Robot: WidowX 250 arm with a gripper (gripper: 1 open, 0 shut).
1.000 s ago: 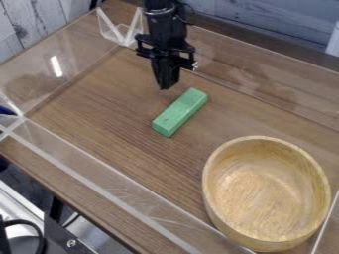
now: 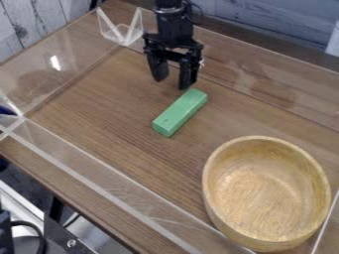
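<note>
The black gripper (image 2: 172,67) hangs down at the top middle of the view, its two fingers spread apart with nothing seen held between them. A green rectangular block (image 2: 180,112) lies flat on the brown wooden table (image 2: 79,119), a short way below the gripper's fingers and slightly right.
A large pale wooden bowl (image 2: 265,192) fills the lower right. A clear plastic object (image 2: 122,28) is at the upper left behind the arm. Black cables lie at the bottom left edge. The left and right middle of the table are clear.
The gripper has moved slightly right and opened, with its fingers more plainly in view. The block and bowl have not visibly moved.
</note>
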